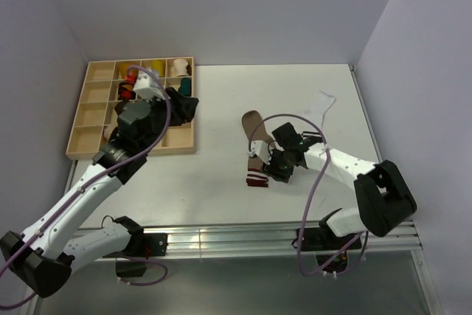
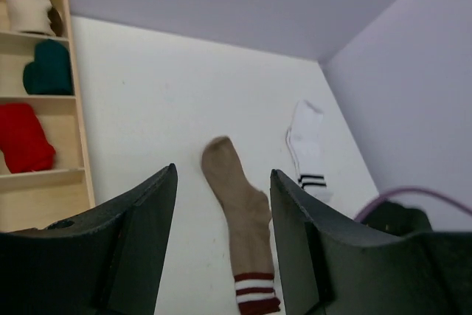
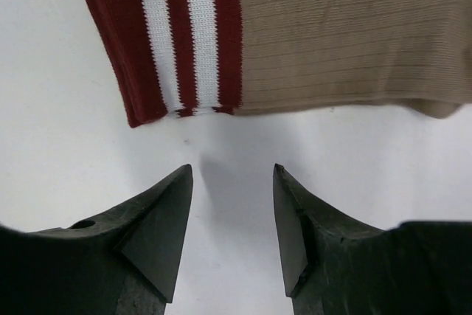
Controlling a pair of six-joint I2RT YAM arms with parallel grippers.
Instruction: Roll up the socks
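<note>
A brown sock with a maroon cuff and white stripes lies stretched out on the white table, its toe pointing away. In the right wrist view, the striped cuff lies just beyond my right gripper, whose parted fingers have bare table between them. My left gripper hangs by the right edge of the sorting box, left of the brown sock. Seen from the left wrist, this gripper is also open and empty. A white sock with black stripes lies farther right, partly hidden by the right arm from above.
The wooden compartment box at the back left holds several rolled socks, including a red one and a green one. Free table lies between the box and brown sock, and in front of both.
</note>
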